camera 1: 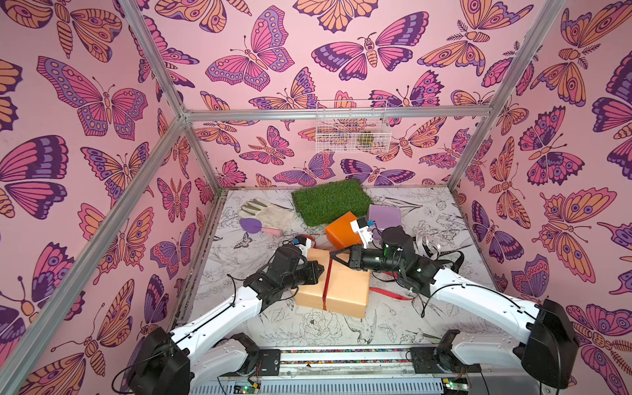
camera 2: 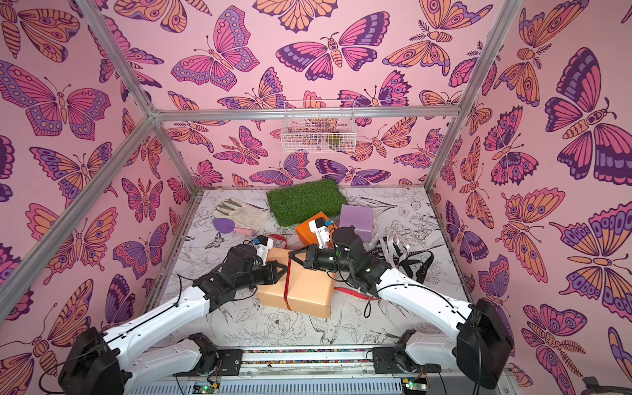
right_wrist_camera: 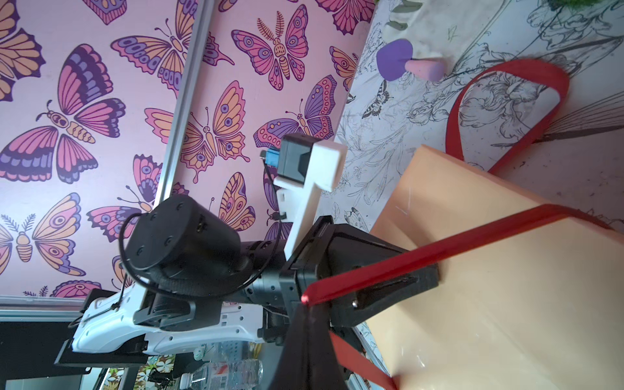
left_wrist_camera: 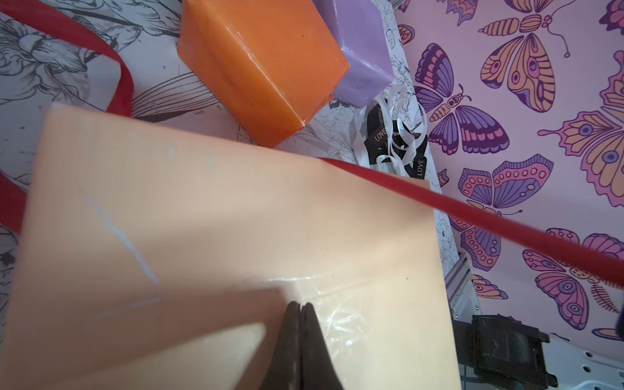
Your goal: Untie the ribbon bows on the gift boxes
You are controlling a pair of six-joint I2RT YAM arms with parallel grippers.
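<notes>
A peach gift box (camera 1: pixel 345 289) lies at the front centre with a red ribbon (camera 1: pixel 327 289) across it. My left gripper is shut, its tips low at the box top, nothing visible between them. My right gripper is shut at the red ribbon (right_wrist_camera: pixel 416 253), which runs taut from its fingertips to the box's far edge; the ribbon seems caught in the tips. A loose loop of red ribbon (right_wrist_camera: pixel 455 123) lies on the table beside the box.
An orange box (camera 1: pixel 339 227) and a purple box (camera 2: pixel 355 217) stand behind the peach box. A grass mat (camera 1: pixel 329 197), a glove (camera 2: pixel 247 210) and black-and-white ribbons (left_wrist_camera: pixel 390 136) lie around them. The pink walls enclose the table.
</notes>
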